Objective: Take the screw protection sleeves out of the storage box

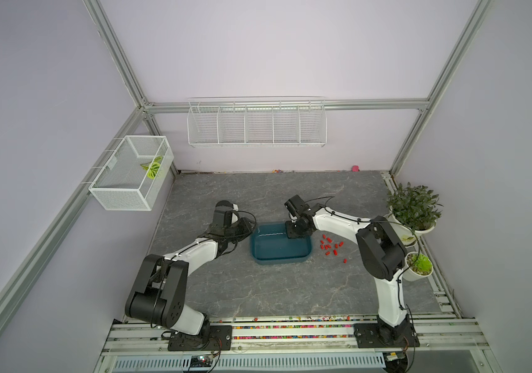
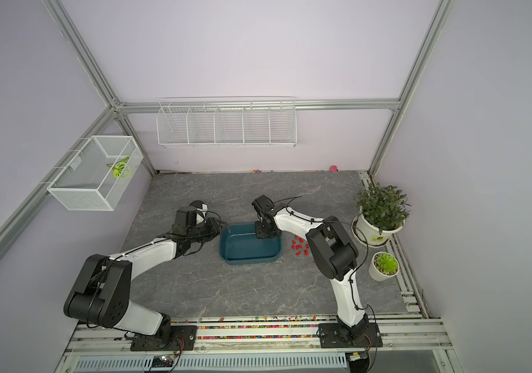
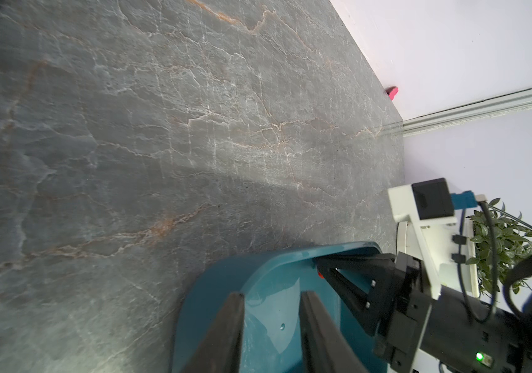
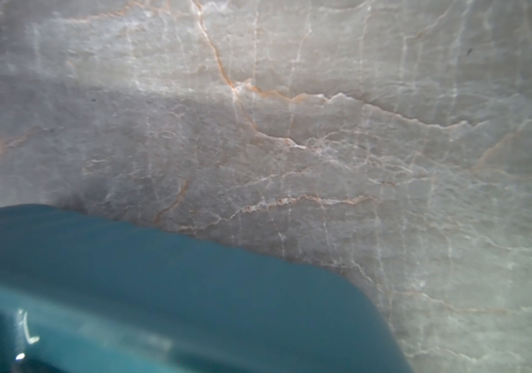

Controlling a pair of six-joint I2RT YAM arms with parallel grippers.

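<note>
The teal storage box [image 1: 281, 250] stands on the grey table between the two arms. Deep in its far side, my right gripper has its fingers drawn together, with a bit of red sleeve [image 3: 321, 274] showing at their tips; most of that sleeve is hidden. My left gripper is by the box's left end, its fingers apart and nothing between them. Several red screw protection sleeves [image 1: 327, 247] lie loose on the table to the right of the box. In the right wrist view only the box's outer wall [image 4: 172, 273] and the table show.
Two potted plants [image 1: 414, 208] stand at the table's right edge. A wire basket [image 1: 130, 177] hangs at the left and a wire rack [image 1: 257, 124] on the back wall. The table in front of the box is clear.
</note>
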